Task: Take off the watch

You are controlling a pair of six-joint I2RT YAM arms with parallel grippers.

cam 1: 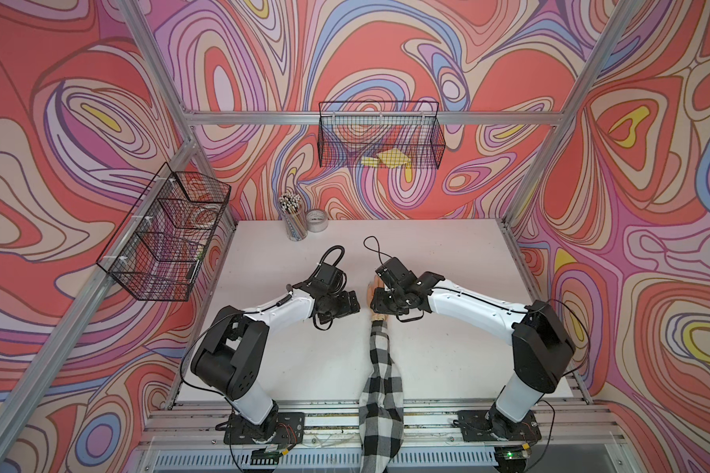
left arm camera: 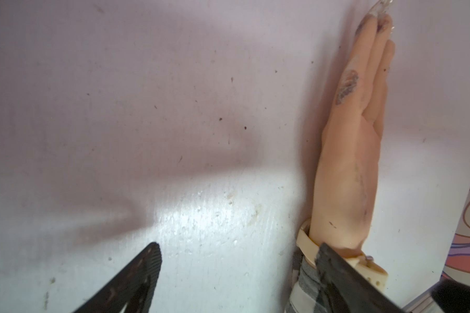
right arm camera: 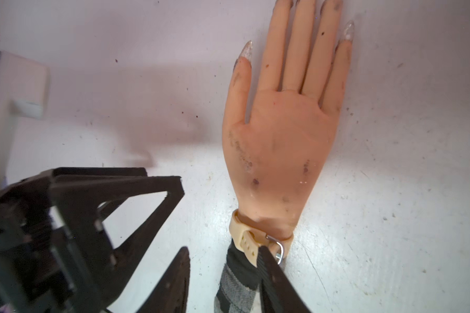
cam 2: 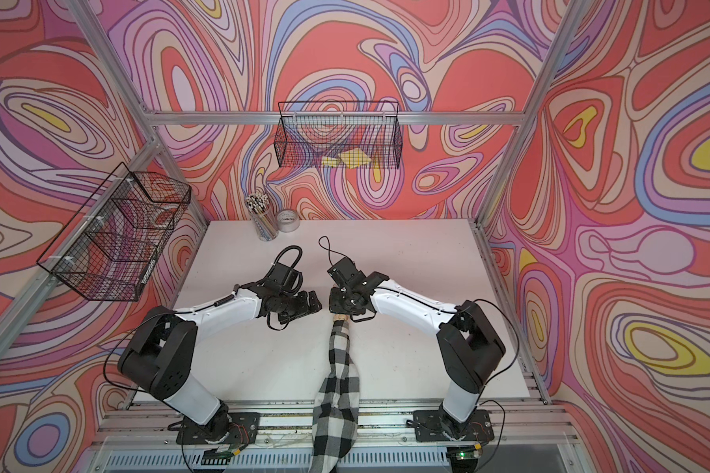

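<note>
A mannequin hand (right arm camera: 279, 151) in a checked sleeve (cam 1: 381, 378) lies palm up at the table's middle. A cream watch band (right arm camera: 241, 232) with a metal buckle circles its wrist, the strap end lying across it. My right gripper is open over the band, one fingertip near the strap end and buckle; contact is unclear. My left gripper is open left of the wrist, with the band (left arm camera: 368, 271) by one finger in the left wrist view.
Bare white table (cam 1: 457, 244) surrounds the hand. A cup of sticks (cam 1: 295, 220) and a round container (cam 1: 317, 221) stand at the back left. Wire baskets (cam 1: 164, 236) hang on the left and back frame.
</note>
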